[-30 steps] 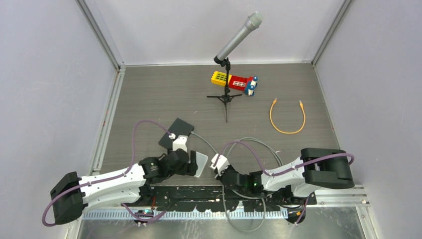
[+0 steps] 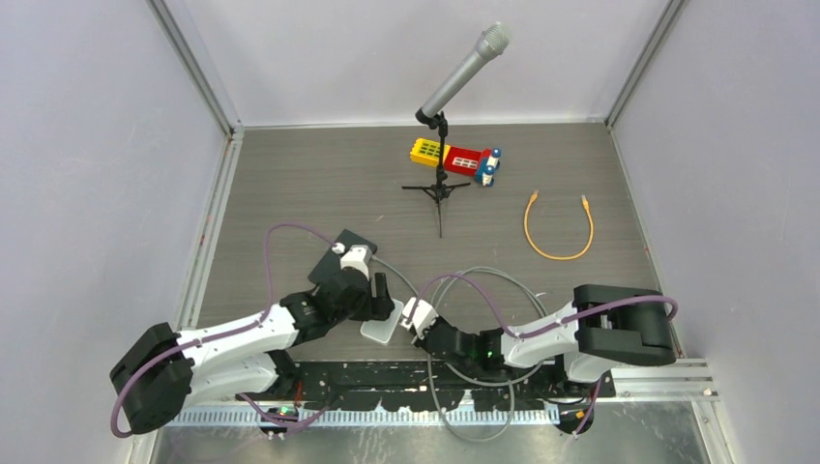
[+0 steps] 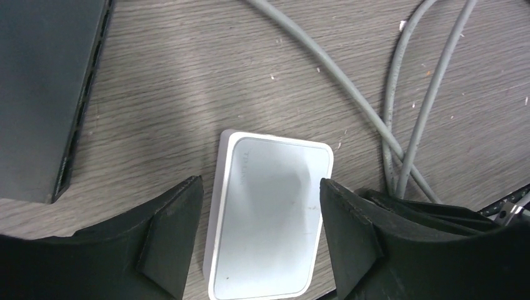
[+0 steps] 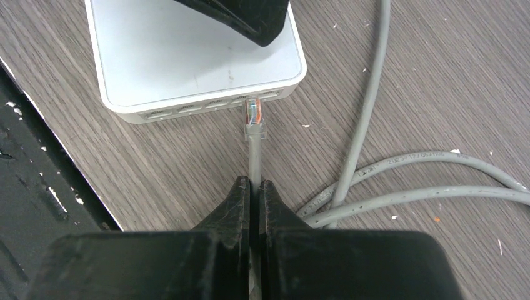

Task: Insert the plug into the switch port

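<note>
The white switch (image 3: 269, 212) lies flat on the table, its row of ports (image 4: 187, 109) facing the right gripper. My left gripper is part open above it, nothing gripped, one finger (image 4: 250, 22) showing over its top in the right wrist view. The right gripper is shut on the grey cable (image 4: 255, 159) just behind the clear plug (image 4: 254, 119). That plug points at the port face near one end of the row, its tip right at the edge; whether it has entered a port I cannot tell.
Loops of grey cable (image 2: 503, 274) lie around the right arm. A dark box (image 2: 334, 253) sits beyond the left gripper. Farther off are a microphone stand (image 2: 440, 174), toy blocks (image 2: 462, 160) and a yellow cable (image 2: 556, 256). The table's middle is clear.
The left gripper has shifted right over the switch, uncovering more of the switch's near side. My right gripper has crept left toward the switch with the cable.
</note>
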